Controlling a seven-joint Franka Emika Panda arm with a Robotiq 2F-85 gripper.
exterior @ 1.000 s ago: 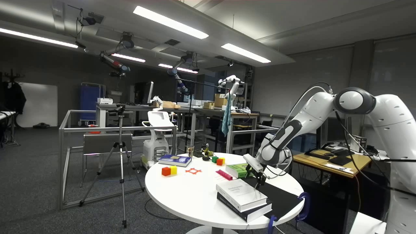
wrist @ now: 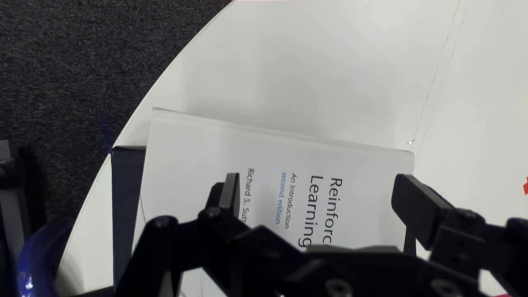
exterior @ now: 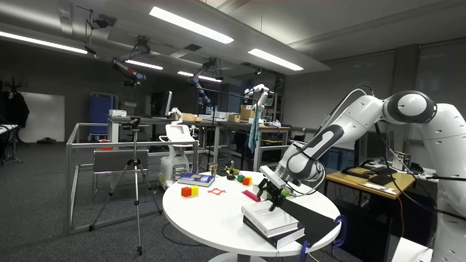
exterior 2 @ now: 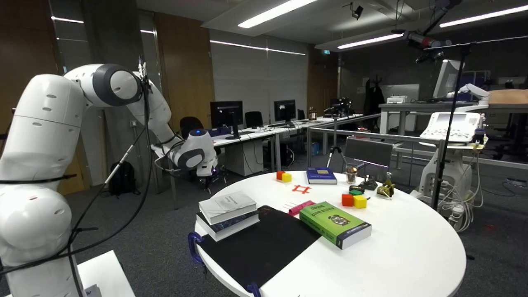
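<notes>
Two books lie stacked near the table's edge. On top is a white book [wrist: 282,148] titled "Reinforcement Learning"; under it lies a dark-covered book [wrist: 128,198], jutting out at one side. My gripper [exterior: 267,200] hangs close above the upper book in exterior view 1. Its black fingers stand wide apart in the wrist view, one finger [wrist: 228,195] over the white cover and the other finger [wrist: 420,203] near the title end. Nothing shows gripped between them. Part of the cover is hidden behind the gripper body.
A green book [exterior 2: 331,220] lies beside the black mat [exterior 2: 262,247], near a pink object [exterior 2: 300,208]. A blue book [exterior 2: 321,174], coloured cubes [exterior 2: 354,200] and small items stand farther off. Blue clamps [exterior 2: 194,246] grip the table's edge. White tabletop [exterior: 209,218] is bare left of the stack.
In exterior view 1 the gripper has moved left, from beside the stack's far right corner to over the white book. The books have not visibly moved.
</notes>
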